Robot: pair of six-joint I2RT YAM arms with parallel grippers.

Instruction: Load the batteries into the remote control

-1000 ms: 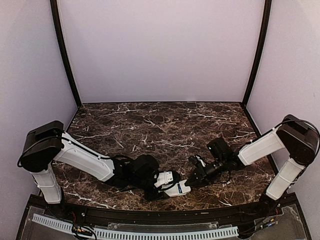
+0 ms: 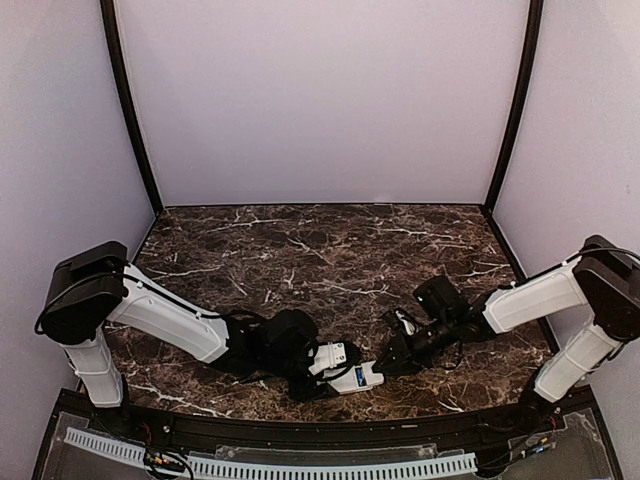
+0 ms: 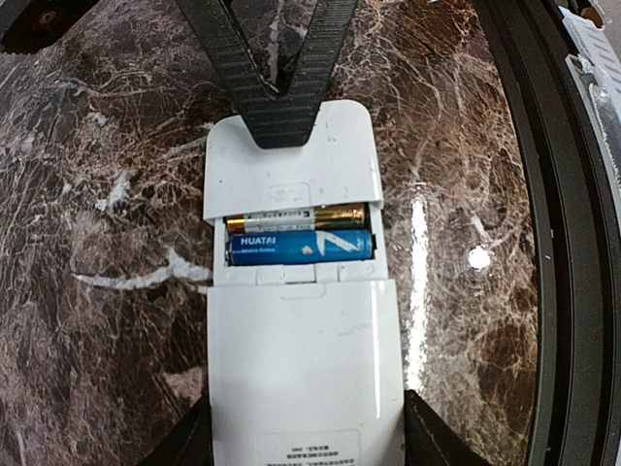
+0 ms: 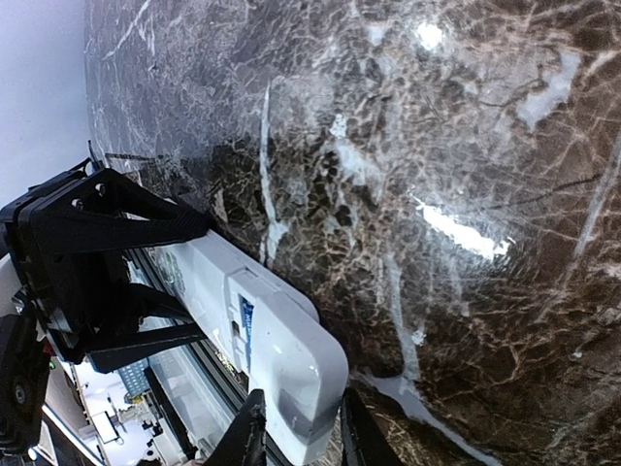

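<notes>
In the left wrist view a white remote control (image 3: 306, 369) lies face down, its battery bay exposed. Side by side in the bay are a blue battery (image 3: 301, 248) and a gold-and-white battery (image 3: 296, 219). The white end cover (image 3: 293, 170) stands slid apart from the body. My left gripper is shut on the body, a finger on each side. At the cover's end, my right gripper has a finger on either side of the white end; in the left wrist view one finger (image 3: 277, 121) rests on the cover.
The black front rail (image 2: 300, 432) runs close below the remote, with a white slotted strip (image 2: 330, 470) beyond it. The back of the dark marbled table (image 2: 320, 245) is clear.
The cover and my right gripper have shifted slightly to the right, baring more of the blue battery. My left gripper has stayed in place.
</notes>
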